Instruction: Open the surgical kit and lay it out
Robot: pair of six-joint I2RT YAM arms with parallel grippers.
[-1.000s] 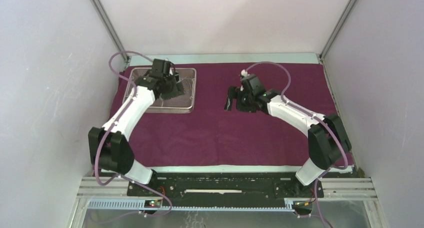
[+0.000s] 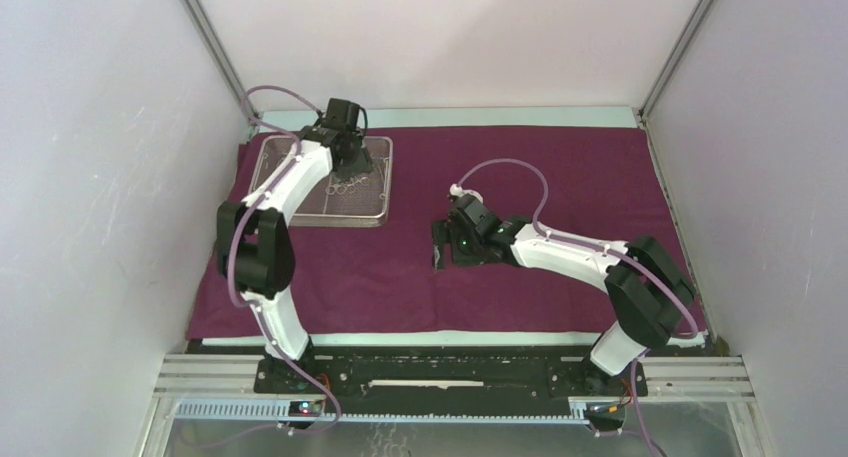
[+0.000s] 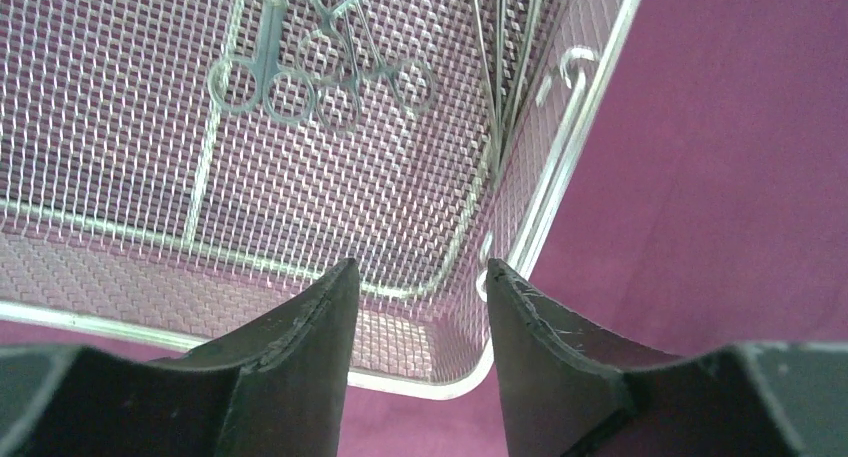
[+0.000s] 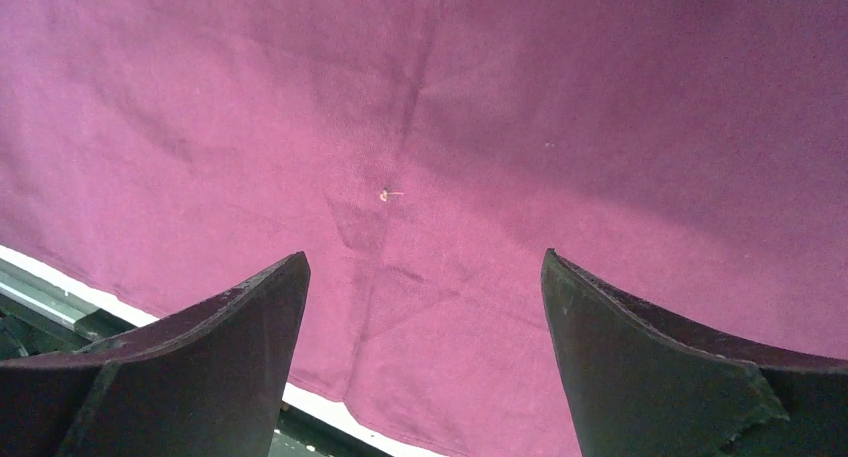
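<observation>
A metal mesh tray lies at the back left of the purple cloth, without a lid. Inside it, in the left wrist view, several ring-handled instruments lie crossed in the upper part, and several long thin instruments lean along the right side wall. My left gripper hovers over the tray's near corner, open, nothing between its fingers. Over bare cloth near the middle, my right gripper stands open and empty. From above, the left arm hides part of the tray.
The purple cloth is bare right of the tray and in front of it, apart from the right arm over it. Walls close in the table at the left, right and back.
My left gripper moved further back over the tray. The right gripper moved left and toward the front.
</observation>
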